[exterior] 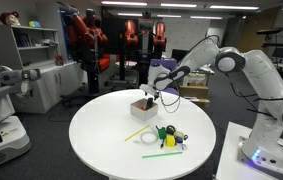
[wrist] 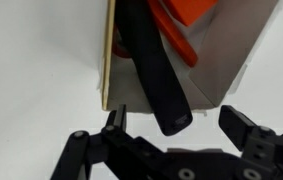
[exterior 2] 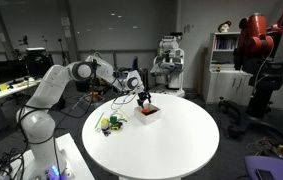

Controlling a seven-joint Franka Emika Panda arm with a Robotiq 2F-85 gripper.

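A small open light-coloured box (exterior: 138, 111) stands on the round white table, near the end of my arm's reach. In the wrist view a long black object (wrist: 153, 65) leans out of the box (wrist: 212, 75), its rounded end past the box's near edge. Red-orange items (wrist: 189, 10) lie beside it inside the box. My gripper is open over that edge, one finger to each side of the black object's end, with gaps between. Contact with the fingers does not show. The lower inside of the box is partly hidden.
On the table lie a yellow stick (exterior: 137, 132), a white ring (exterior: 148, 136), a green stick (exterior: 162, 155) and a cluster of small coloured objects (exterior: 168, 137). The table's left side (exterior: 96, 130) is clear.
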